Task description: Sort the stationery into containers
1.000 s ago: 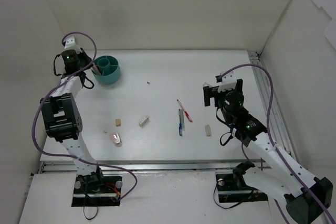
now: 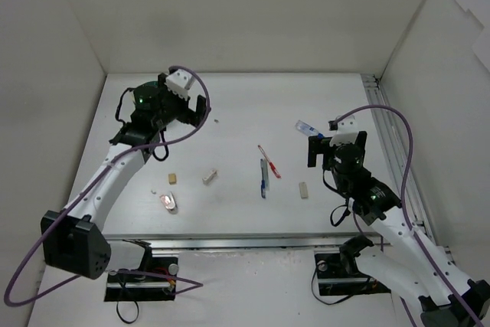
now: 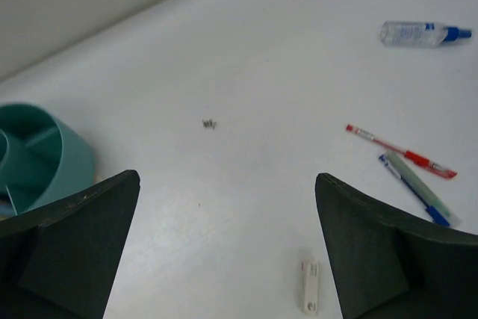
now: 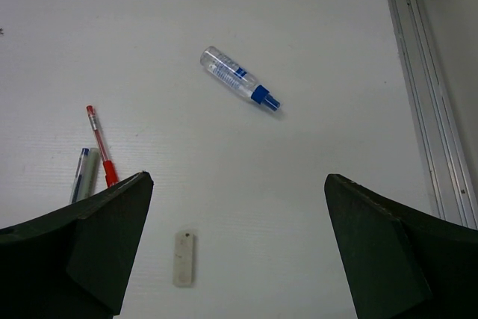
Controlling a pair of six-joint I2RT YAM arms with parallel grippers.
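Note:
My left gripper [image 2: 191, 105] hangs open over the upper left of the board, beside the teal divided holder [image 3: 71, 162]. My right gripper [image 2: 327, 151] is open above the right side, nothing between its fingers. On the board lie a red pen [image 2: 272, 166], a blue pen [image 2: 263, 189] beside a grey-green pen or stick [image 2: 262, 170], a clear bottle with blue cap [image 4: 231, 72], a grey block [image 4: 184, 259], a pale block [image 2: 209, 177], a yellow block [image 2: 172, 178] and a silver-pink item [image 2: 168, 203].
A metal rail [image 4: 441, 125] runs along the right edge, with walls at back and sides. The middle back of the board [image 2: 253, 105] is mostly clear apart from a small dark bit [image 3: 209, 123].
My left gripper has swung from the holder at the back left toward the board's middle, now covering most of the holder in the top view. The right gripper has shifted slightly right.

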